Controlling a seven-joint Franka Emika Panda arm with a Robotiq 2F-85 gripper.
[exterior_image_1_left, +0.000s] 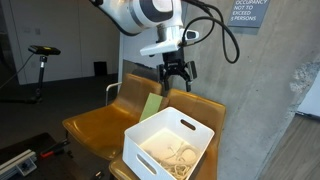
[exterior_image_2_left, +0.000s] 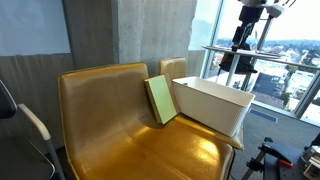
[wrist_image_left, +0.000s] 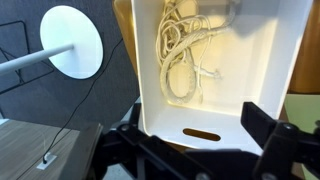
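A white bin (exterior_image_1_left: 160, 153) stands on the tan leather seat, open side up. Inside it lies a loosely heaped off-white rope (wrist_image_left: 180, 45); the wrist view shows its loops along the bin's left side, with a strand reaching towards the upper right. Above the bin hangs my gripper (exterior_image_1_left: 179, 86), clear of its rim. The gripper's fingers (wrist_image_left: 128, 134) stand wide apart at the lower edge of the wrist view, with nothing between them. In the second exterior view the bin (exterior_image_2_left: 212, 103) hides the rope.
A green-covered board or book (exterior_image_2_left: 161, 100) leans against the backrest beside the bin. The leather seat (exterior_image_2_left: 150, 148) is otherwise bare. A concrete wall (exterior_image_1_left: 265, 90) rises behind, and a white round table base (wrist_image_left: 72, 42) stands on the floor beside the bin.
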